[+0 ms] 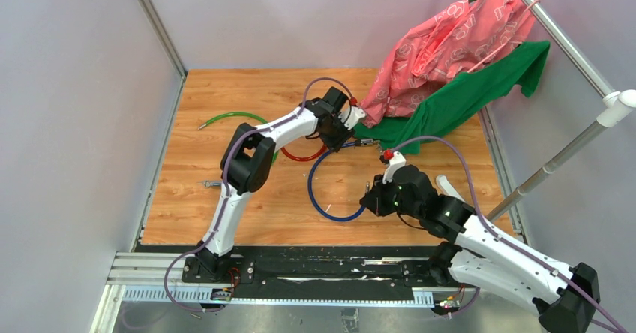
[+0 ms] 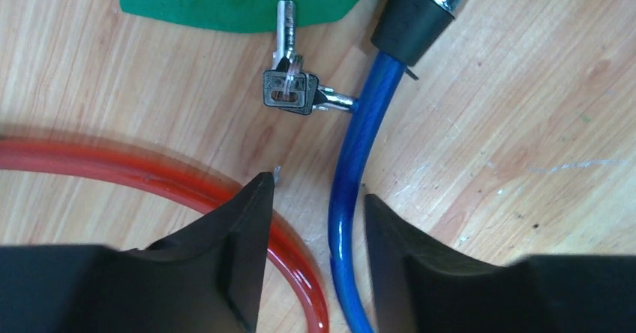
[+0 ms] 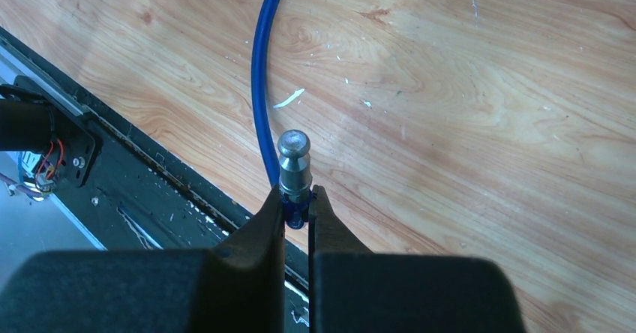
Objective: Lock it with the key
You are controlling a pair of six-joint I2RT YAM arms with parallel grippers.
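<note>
Two small keys (image 2: pixel 289 89) on a ring lie on the wood beside the blue cable lock (image 2: pixel 349 168), just below its black and chrome lock body (image 2: pixel 412 18). My left gripper hangs over them, fingers parted either side of the blue cable, with nothing seen held. In the top view its tip is at the back centre. My right gripper is shut on the blue cable's metal end pin (image 3: pixel 295 160), which points upward near the table's front.
A red cable (image 2: pixel 172 180) lies left of the keys; a green cable (image 1: pixel 232 114) is at back left. Green cloth (image 1: pixel 435 123) and pink fabric (image 1: pixel 442 55) cover the back right, beside a metal rack (image 1: pixel 551 166).
</note>
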